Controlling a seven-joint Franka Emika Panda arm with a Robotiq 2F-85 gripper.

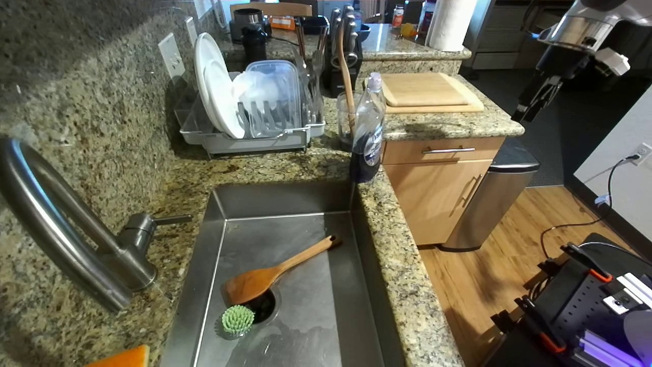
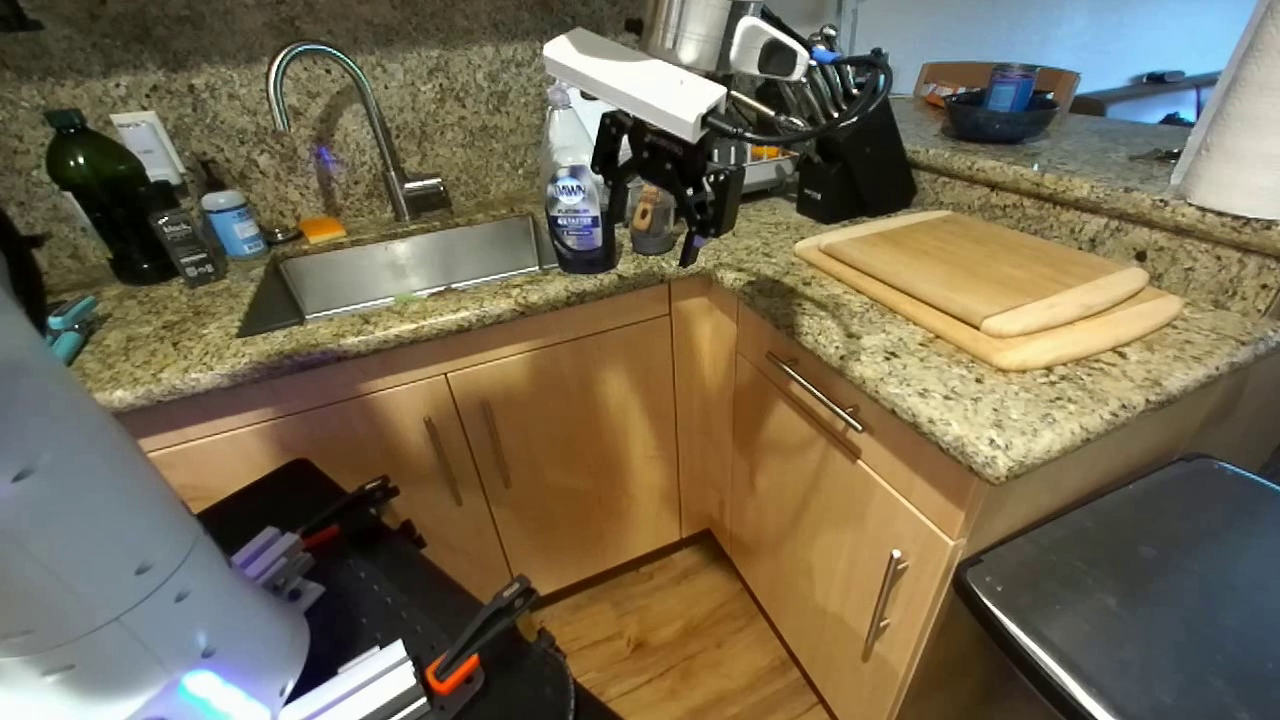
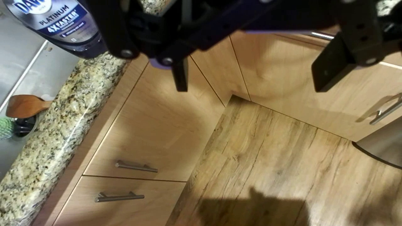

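Note:
My gripper (image 1: 526,115) hangs in the air at the upper right of exterior view 1, out past the counter. In the wrist view its two dark fingers stand wide apart, and the open gripper has cabinet fronts, floor, the counter edge and part of the sink showing beyond it. A wooden spatula (image 1: 278,269) lies in the steel sink (image 1: 305,330), its blade by the drain. Close to that blade sits a green scrub brush (image 1: 237,320). The Dawn soap bottle (image 2: 578,198) stands upright at the sink's corner, and its label (image 3: 64,22) fills the wrist view's upper left.
A dish rack (image 1: 256,141) with plates stands behind the sink, beyond the tall faucet (image 1: 61,208). Stacked cutting boards (image 2: 996,276) lie on the side counter near the knife block (image 2: 854,162). Open floor (image 3: 256,162) lies in front of the cabinets.

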